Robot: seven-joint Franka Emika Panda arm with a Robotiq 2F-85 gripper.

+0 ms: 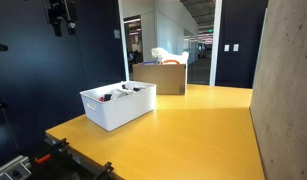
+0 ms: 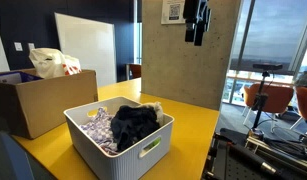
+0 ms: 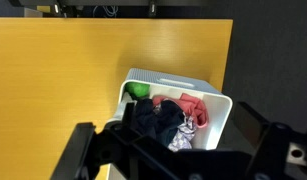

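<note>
My gripper hangs high above the left end of the table, well clear of everything below. Its fingers stand apart in the wrist view, and nothing shows between them. Below it a white ribbed bin rests on the table. Inside lie dark cloth, a patterned white and purple cloth, a red cloth and something green. The gripper's dark parts cover the lower part of the bin in the wrist view.
A brown cardboard box stands farther along the yellow table, with a white bag on top. A concrete wall borders one side. Much of the tabletop is bare.
</note>
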